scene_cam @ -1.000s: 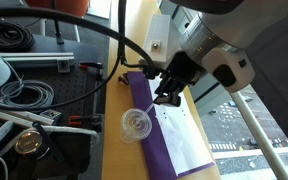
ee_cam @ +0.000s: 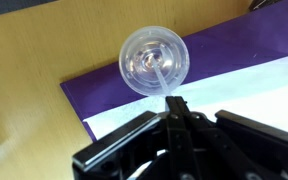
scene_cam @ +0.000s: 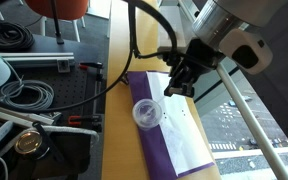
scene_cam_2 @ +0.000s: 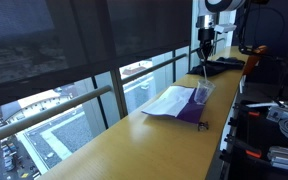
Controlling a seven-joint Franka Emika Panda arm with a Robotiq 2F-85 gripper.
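A clear plastic cup (ee_cam: pixel 154 60) stands on the wooden table at the edge of a purple folder (ee_cam: pixel 104 92), partly over it. White paper (ee_cam: pixel 209 98) covers part of the folder. My gripper is beside and above the cup, its fingers closed. From the fingertips a thin pale stick (ee_cam: pixel 162 79) slants down into the cup; the grip on its top is partly hidden. In exterior view 1 the gripper (scene_cam: pixel 179 88) is above the paper, with the cup (scene_cam: pixel 147 113) to its lower left.
A black perforated surface (scene_cam: pixel 64 90) with coiled cables and clamps lies on the near side. Past the table's far edge run a rail (scene_cam_2: pixel 54 116) and windows. The long wooden table (scene_cam_2: pixel 124 150) is mostly bare.
My gripper has shifted toward the upper right in exterior view 1. The cup has moved a little the same way, closer over the folder.
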